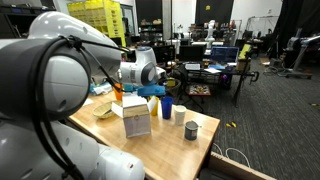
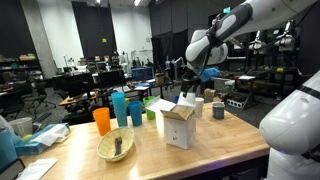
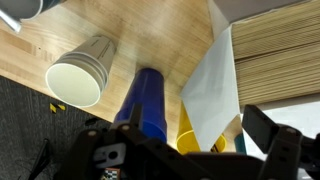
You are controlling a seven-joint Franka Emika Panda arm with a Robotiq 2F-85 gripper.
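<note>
My gripper stands open, its two black fingers [image 3: 268, 130] wide apart with nothing seen between them in the grip. In the wrist view a dark blue cup [image 3: 147, 95] lies below the left finger. Toward the right finger is the open flap [image 3: 212, 95] of a white box, with a yellow cup [image 3: 187, 140] partly hidden behind it. The white box [image 1: 136, 120] stands on the table's near left in exterior view 1. Above and behind it hangs the gripper [image 1: 170, 75], over the cups. Exterior view 2 shows the box [image 2: 180, 128] with its flaps raised, the gripper [image 2: 187, 86] above.
A pale cup [image 3: 80, 75] stands beside the blue one. A grey mug [image 1: 191, 130] sits further right. A wicker basket [image 2: 116, 145], an orange cup [image 2: 102, 120] and blue cups [image 2: 120, 103] occupy the other side. The table's front right [image 1: 180, 155] is clear.
</note>
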